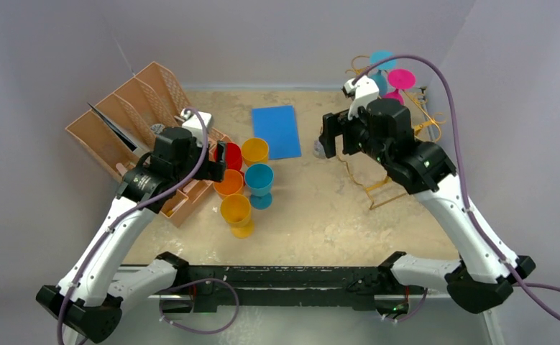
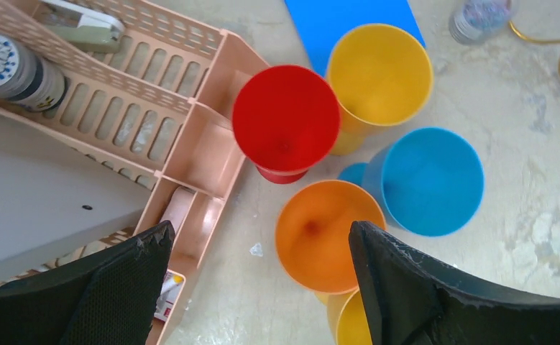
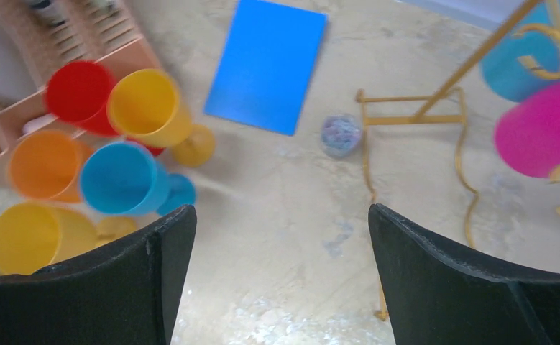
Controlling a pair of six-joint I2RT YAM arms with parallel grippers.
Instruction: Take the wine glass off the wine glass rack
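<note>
Two glasses hang upside down on the gold wire rack (image 1: 428, 129) at the back right: a blue one (image 1: 382, 59) and a pink one (image 1: 401, 79). Their lower parts are mostly behind the right arm in the top view. The right wrist view catches the pink glass (image 3: 539, 133) and blue glass (image 3: 525, 65) at its right edge. My right gripper (image 1: 334, 134) stands open and empty, left of the rack. My left gripper (image 1: 219, 161), also open and empty, hovers over the cups by the organizer; the orange cup (image 2: 327, 233) shows near its right finger.
Red (image 2: 285, 122), yellow (image 2: 381, 75) and blue (image 2: 431, 180) cups stand upright beside the peach organizer (image 1: 136, 100). A blue mat (image 1: 277, 131) lies at the back, with a small clear jar (image 3: 341, 135) near the rack's foot. The front middle table is clear.
</note>
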